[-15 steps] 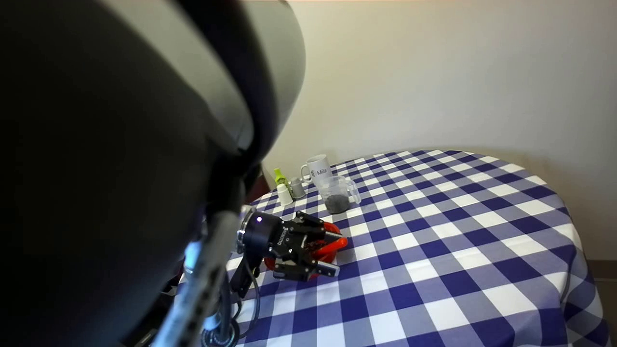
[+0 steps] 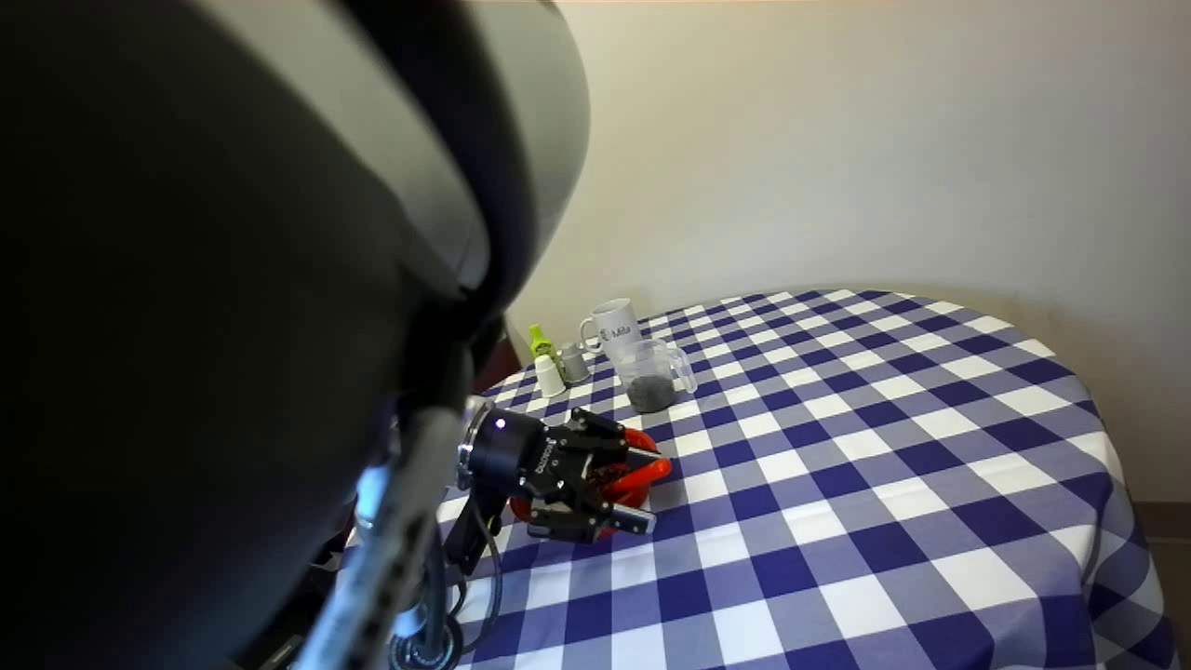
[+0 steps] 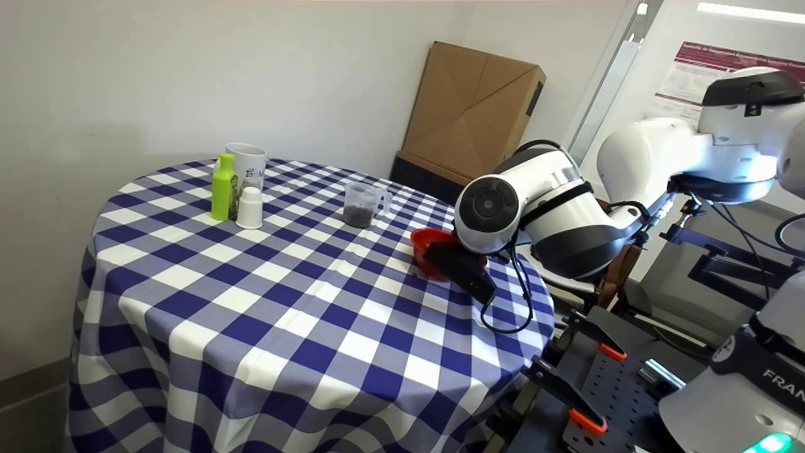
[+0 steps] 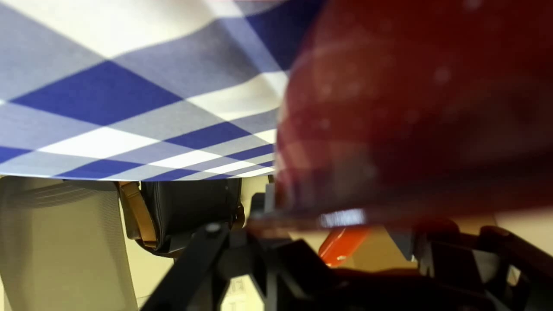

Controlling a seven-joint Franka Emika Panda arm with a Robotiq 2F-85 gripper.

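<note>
Over the red bowl [image 2: 644, 440] my gripper [image 2: 639, 489] stands open, its fingers [image 2: 633, 519] spread apart in exterior view 1. A red-orange handle [image 2: 638, 479] shows between the spread fingers, not gripped; what it belongs to is hidden. In exterior view 2 the arm's end covers much of the bowl [image 3: 422, 240], and the fingers are hard to make out. The bowl's blurred red wall [image 4: 414, 103] fills the right of the wrist view, with the handle [image 4: 343, 246] below its rim.
A clear measuring cup [image 3: 360, 205] with dark contents stands beyond the bowl. Farther off are a white mug [image 3: 247, 162], a green bottle [image 3: 222, 189] and a white cup [image 3: 249, 209]. The checkered tablecloth [image 3: 249, 302] is bare across the wide near part of the table.
</note>
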